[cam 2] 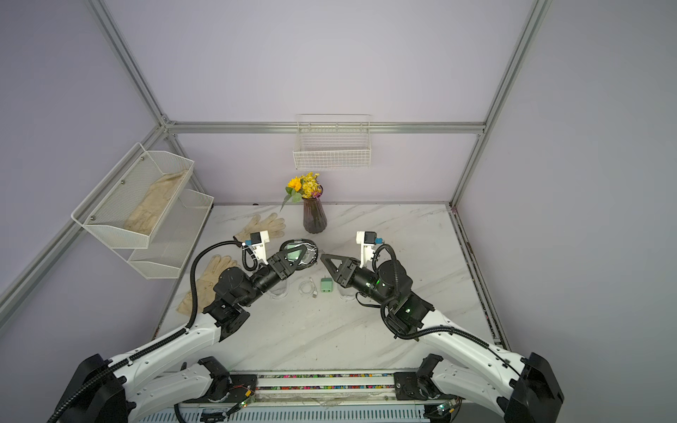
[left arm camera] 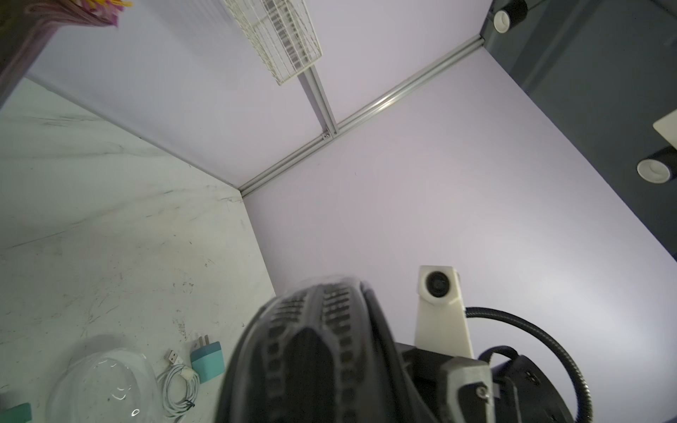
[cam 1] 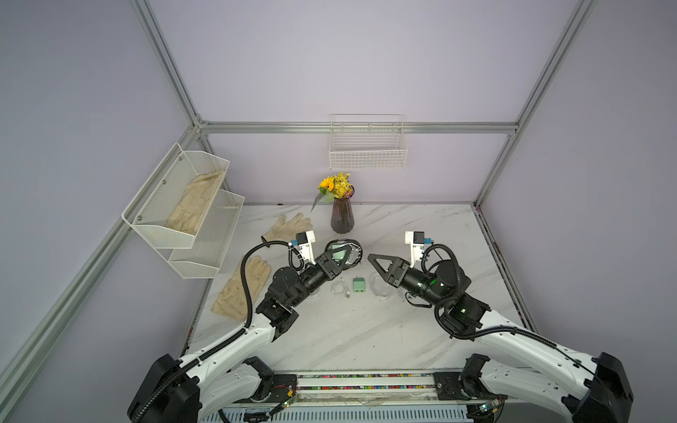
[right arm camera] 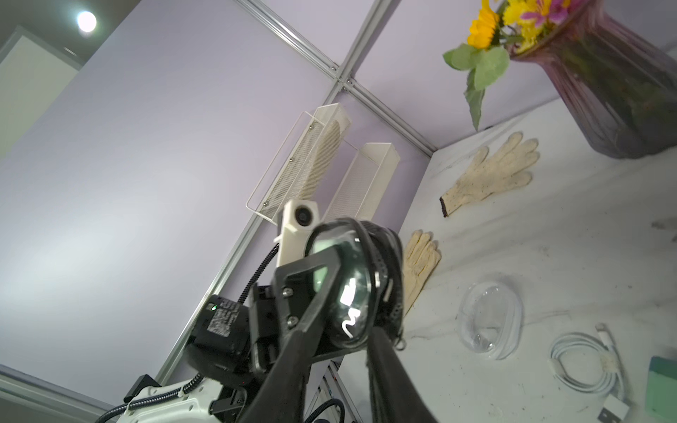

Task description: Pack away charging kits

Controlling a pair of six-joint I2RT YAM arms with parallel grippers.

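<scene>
A clear rounded case (cam 1: 344, 254) with a black edge and something pale green inside hangs above the table. My left gripper (cam 1: 345, 258) is shut on it. Seen from the right wrist, the case has a dark strip along one side; in the left wrist view the case (left arm camera: 313, 338) hides the fingers. My right gripper is part open and empty, apart from the case, to its right in the top views. Below lie a green charger block (cam 1: 359, 284), a coiled white cable (right arm camera: 581, 363) and an empty-looking clear shell (right arm camera: 490, 317).
A flower vase (cam 1: 342, 215) stands at the back. Gloves (cam 1: 241, 287) lie on the left. A two-tier white shelf (cam 1: 184, 211) hangs on the left wall, a wire basket (cam 1: 368, 142) on the back wall. The table's front is clear.
</scene>
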